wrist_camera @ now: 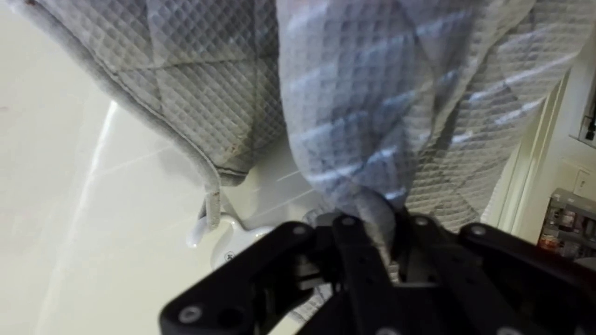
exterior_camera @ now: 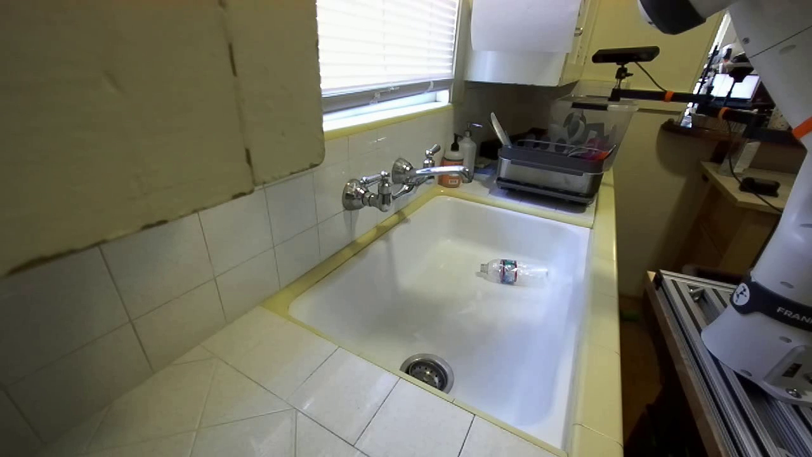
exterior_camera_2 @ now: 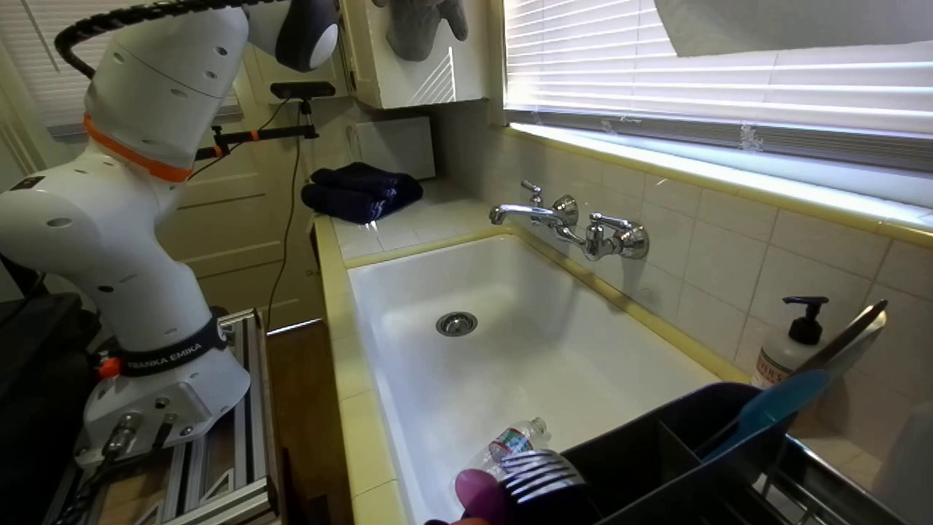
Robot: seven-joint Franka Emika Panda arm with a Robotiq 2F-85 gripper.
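Note:
Grey quilted cloth (wrist_camera: pixel 346 100), with a waffle weave and a bound edge, fills the upper part of the wrist view. My gripper is shut on a bunched fold of it, the fold running down between the dark fingers. To the left, a corner of cloth hangs against a white hook (wrist_camera: pixel 237 240) fixed to a pale cabinet face; whether it is still looped there cannot be made out. Exterior view 2 shows a grey, mitt-like cloth (exterior_camera_2: pixel 424 28) against the cabinet at the top edge. Neither exterior view includes the gripper itself.
A clear plastic bottle (exterior_camera: pixel 510 271) lies on its side in the white sink (exterior_camera: pixel 426 304). The faucet (exterior_camera: pixel 434 174) juts from the tiled wall. Beyond the sink stand a dish rack (exterior_camera: pixel 552 167) and soap bottles (exterior_camera: pixel 452 164). A dark folded cloth (exterior_camera_2: pixel 363 192) rests on the counter.

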